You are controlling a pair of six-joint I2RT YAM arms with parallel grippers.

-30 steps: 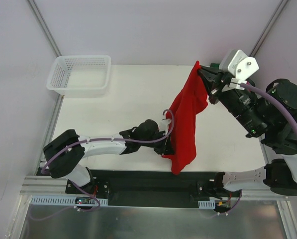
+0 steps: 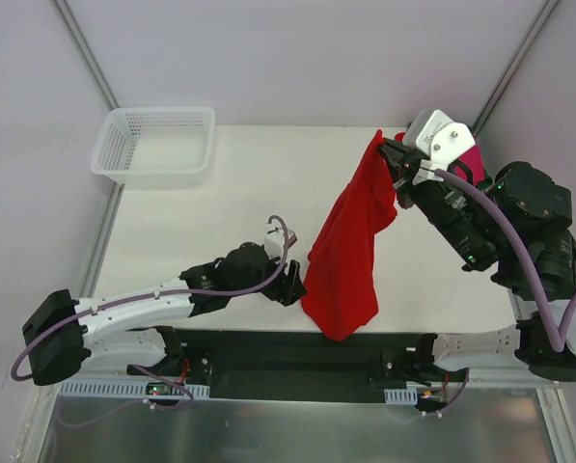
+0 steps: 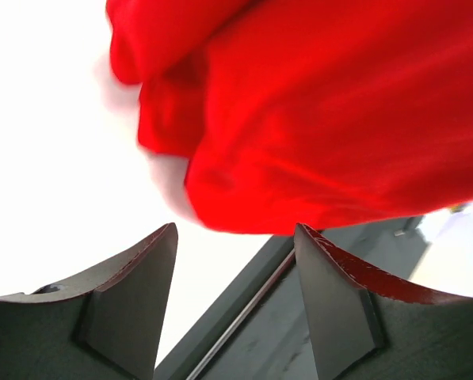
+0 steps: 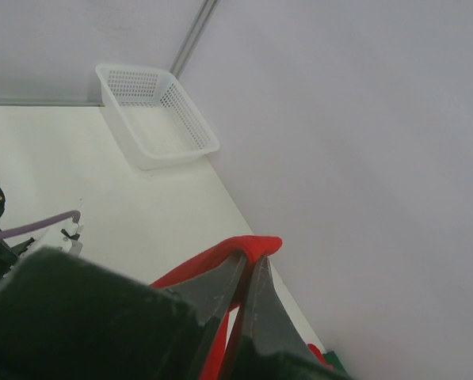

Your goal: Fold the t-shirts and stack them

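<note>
A red t-shirt point(image 2: 350, 251) hangs from my raised right gripper point(image 2: 389, 149), its lower end near the table's front edge. In the right wrist view, a pinched peak of the red cloth point(image 4: 256, 246) pokes out between the shut fingers. To the left of the shirt's lower part, my left gripper point(image 2: 295, 293) is low over the table. Its fingers point(image 3: 149, 293) stand wide apart in the left wrist view, with no cloth between them; the shirt's bottom edge point(image 3: 252, 226) lies just beyond the tips.
An empty white basket point(image 2: 157, 145) stands at the back left of the white table point(image 2: 249, 183). More red fabric point(image 2: 469, 162) shows at the back right, partly hidden behind the right arm. The table's middle and left are otherwise bare.
My left arm has drawn back to the left, away from the shirt's lower part. The right gripper, still holding the top of the shirt, has shifted slightly left.
</note>
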